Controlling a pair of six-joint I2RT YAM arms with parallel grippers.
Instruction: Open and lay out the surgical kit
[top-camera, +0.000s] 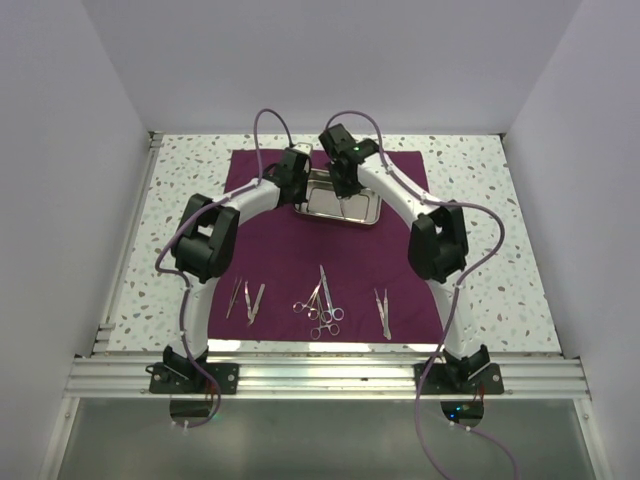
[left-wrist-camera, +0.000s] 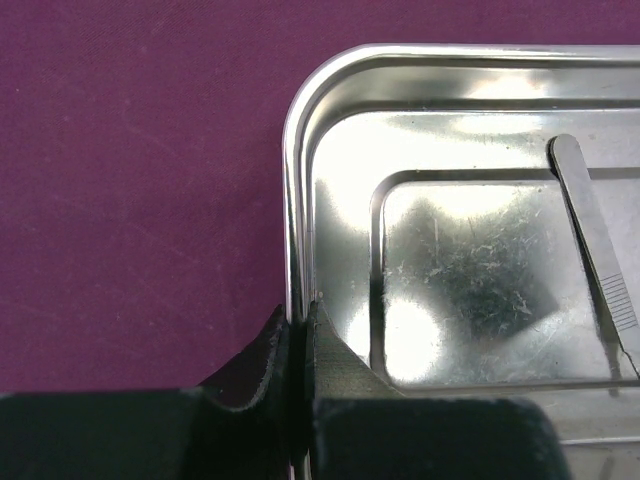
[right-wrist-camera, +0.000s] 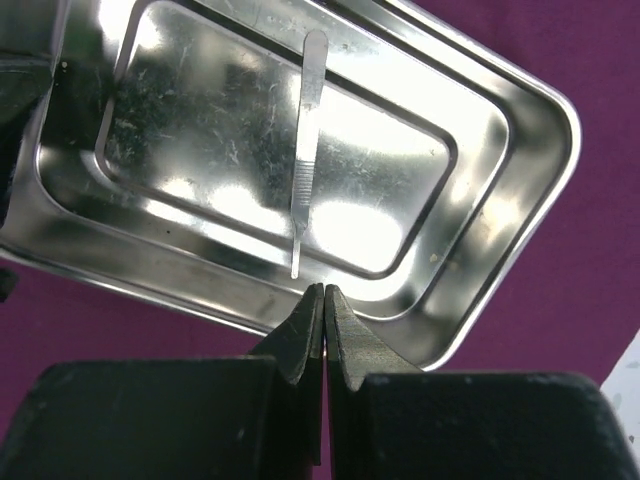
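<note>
The shiny metal tray (top-camera: 372, 219) lies at the back of the purple cloth. In the left wrist view, my left gripper is shut on the tray's side rim (left-wrist-camera: 294, 200). One slim metal scalpel handle (right-wrist-camera: 305, 140) rests inside the tray, its narrow end pointing toward my right gripper. That gripper is shut with nothing between its tips; in the right wrist view they appear just short of the handle's narrow end. From above, both arms cover part of the tray.
Along the cloth's front lie slender instruments (top-camera: 257, 300) at left, several ring-handled ones (top-camera: 326, 295) in the middle, and two thin ones (top-camera: 386, 312) at right. The purple cloth (top-camera: 290, 250) between them and the tray is clear.
</note>
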